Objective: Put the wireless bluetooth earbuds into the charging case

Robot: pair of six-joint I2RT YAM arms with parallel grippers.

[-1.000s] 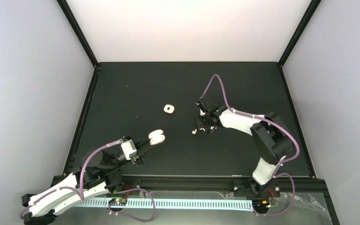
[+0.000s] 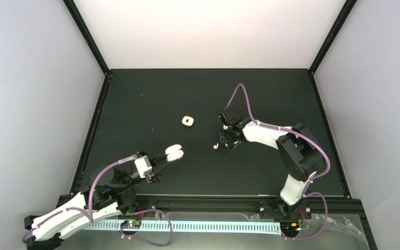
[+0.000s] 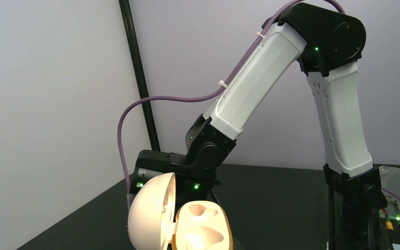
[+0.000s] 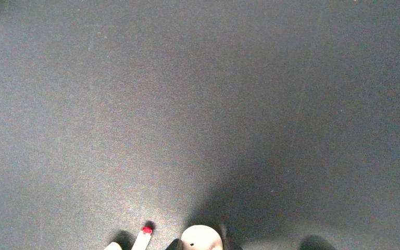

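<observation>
My left gripper is shut on the white charging case, whose lid stands open; both earbud hollows show empty in the left wrist view. My right gripper is down at the table, around small white earbuds. In the right wrist view a round white earbud part lies at the bottom edge between dark fingertips, with a red-tipped white stem beside it. Whether the fingers grip that part is unclear.
A small white square object lies mid-table. The back of the black table is clear. Pale walls border the workspace.
My right arm has shifted very slightly at the table. My left gripper and the case have not moved.
</observation>
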